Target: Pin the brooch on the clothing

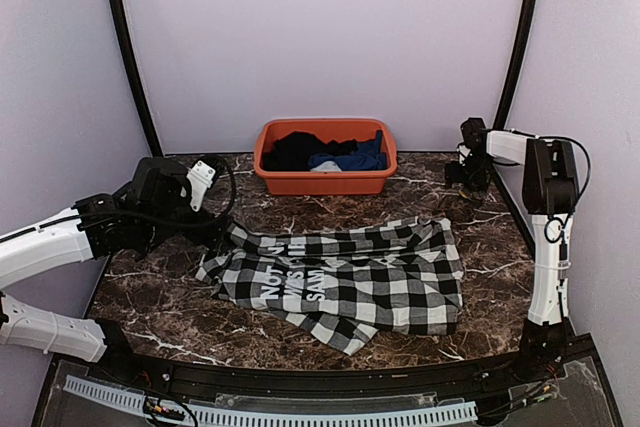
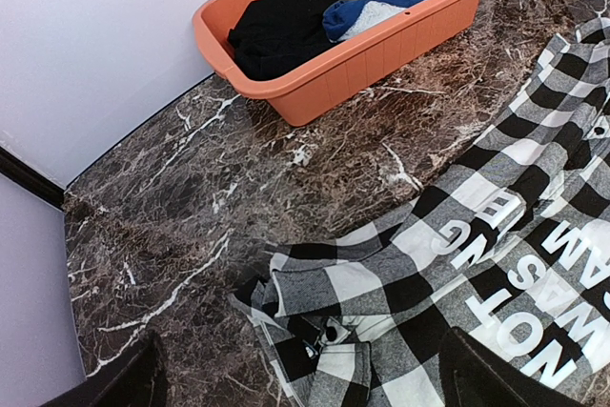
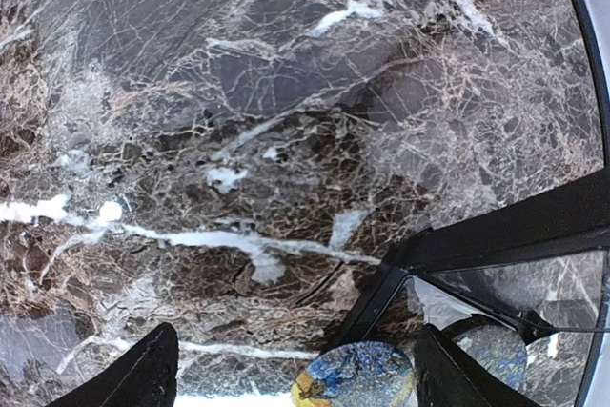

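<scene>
A black-and-white checked garment (image 1: 380, 287) with white lettering lies spread on the marble table, also in the left wrist view (image 2: 477, 235). My left gripper (image 1: 215, 227) hangs open over its left end; its fingers show at the bottom of the left wrist view (image 2: 300, 378). My right gripper (image 1: 465, 177) is at the back right of the table, low over a pair of sunglasses. In the right wrist view, a sunglasses lens with a blue and yellow face (image 3: 348, 378) lies between the parted fingertips; the other lens (image 3: 494, 357) lies to its right by a black frame arm.
An orange bin (image 1: 326, 182) holding dark and blue clothes stands at the back centre. Walls close in the back and sides. Bare marble (image 1: 490, 267) lies to the right of the garment and at the front.
</scene>
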